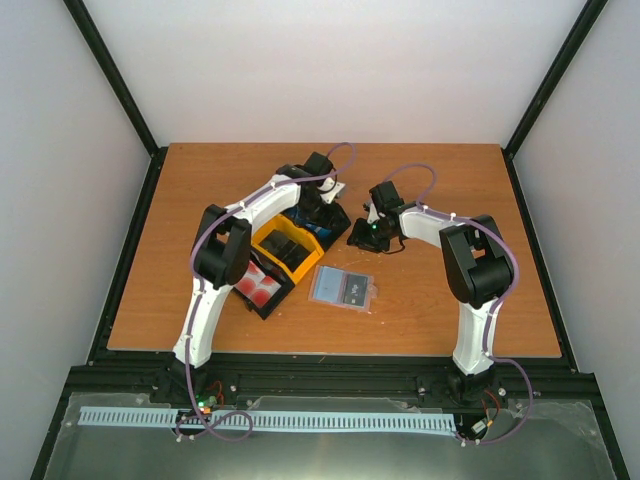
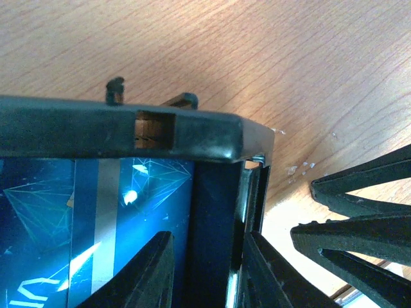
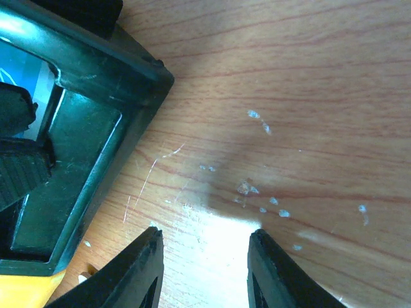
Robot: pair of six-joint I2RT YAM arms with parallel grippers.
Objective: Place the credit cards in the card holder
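Observation:
The card holder (image 1: 285, 254) has blue, yellow and red-patterned sections. My left gripper is at the blue compartment at its far end; the dark wall (image 2: 212, 218) runs beside its fingertips, and what is pinched between them is unclear. Blue cards (image 2: 128, 218) fill that compartment. My right gripper is partly open just right of the holder's dark end (image 3: 77, 160), over bare wood, with nothing between its fingers. A clear sleeve with grey-blue cards (image 1: 340, 288) lies in front of the holder.
The wooden table (image 1: 460, 170) is clear at the back right and at the far left. In the left wrist view, the right arm's black parts stand close beside the holder's end.

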